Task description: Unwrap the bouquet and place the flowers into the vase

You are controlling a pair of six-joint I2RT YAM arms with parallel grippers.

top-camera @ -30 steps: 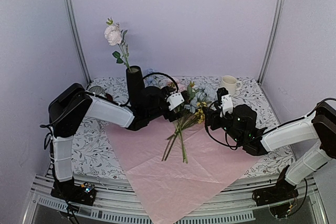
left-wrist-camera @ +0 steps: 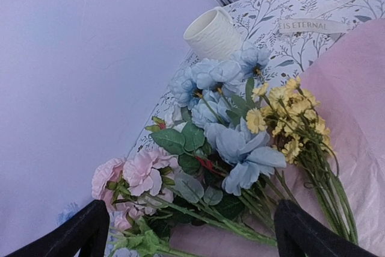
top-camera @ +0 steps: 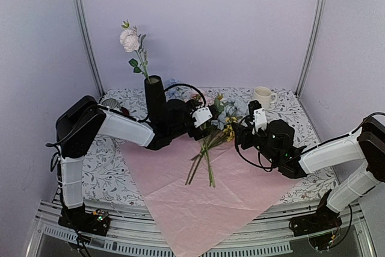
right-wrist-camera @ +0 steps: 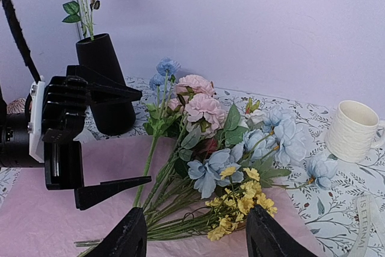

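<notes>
A tall black vase (right-wrist-camera: 107, 82) stands upright at the back left, holding one pale rose (top-camera: 129, 40) on a leafy stem. On the pink paper lies a heap of flowers: pink blooms (right-wrist-camera: 205, 113), light blue blooms (left-wrist-camera: 243, 151) and a yellow bunch (left-wrist-camera: 295, 115), their stems pointing toward the front. My left gripper is open at the heap's left side, nothing gripped between its fingers. Open as well, my right gripper faces the heap from the right, and the stems show beyond its fingers.
A white mug (right-wrist-camera: 354, 130) stands at the back right. The pink paper (top-camera: 198, 221) is bare toward the front. A ribbon with lettering (left-wrist-camera: 313, 25) lies on the patterned cloth. Walls close off the back and both sides.
</notes>
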